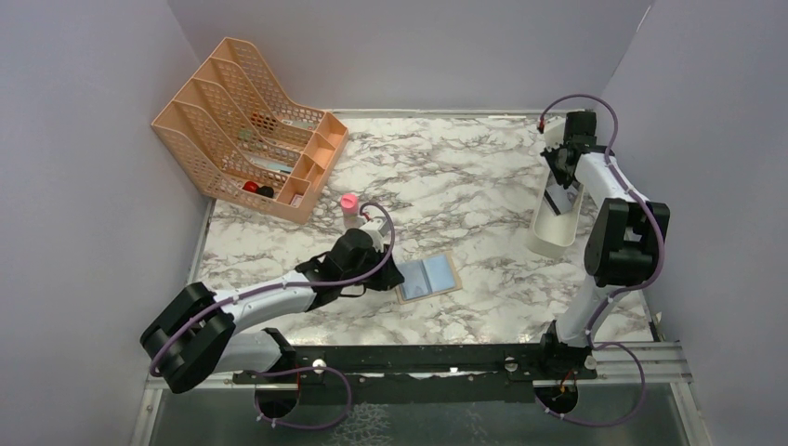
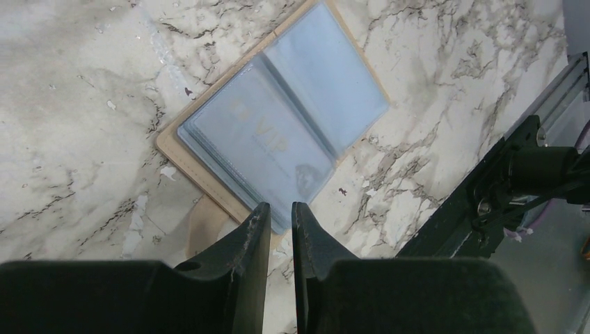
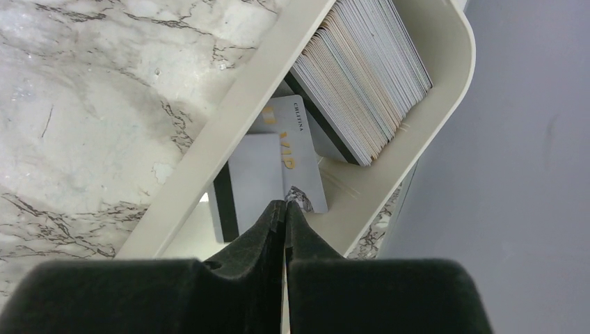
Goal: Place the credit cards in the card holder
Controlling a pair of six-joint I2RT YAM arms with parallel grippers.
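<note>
Inside the white box (image 3: 188, 170) a white card with a black stripe (image 3: 256, 182) lies loose, overlapping a silver VIP card (image 3: 304, 153). Behind them leans a tight stack of cards (image 3: 372, 69). My right gripper is over the box, its fingertips together and nothing between them; the loose cards are inside. In the left wrist view the pale blue card holder (image 2: 278, 115) lies spread on a tan board, a VIP card showing through its nearer pocket. Above the board's near edge, my left gripper is open a little and empty.
A peach divided organizer (image 1: 251, 135) stands at the back left. The pink-capped bottle (image 1: 349, 204) is just behind the left arm. Walls rise close beside the white box. Bare marble table (image 1: 455, 177) lies between holder and box.
</note>
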